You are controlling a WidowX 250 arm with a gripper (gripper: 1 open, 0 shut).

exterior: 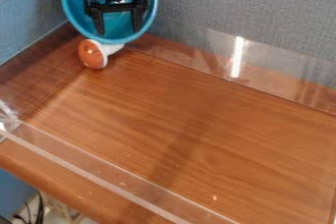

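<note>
A black gripper [116, 12] is at the top left, in front of or within a turquoise round bowl-like object [140, 27]; whether its fingers hold anything cannot be made out. Just below lies an orange-and-white mushroom-like object [93, 55] on the wooden surface [197, 130], close to the turquoise rim.
Grey fabric panels [250, 17] bound the surface at the back and left. A clear strip runs along the back and another along the front. Crumpled clear material [6, 120] sits at the left edge. The middle and right of the surface are free.
</note>
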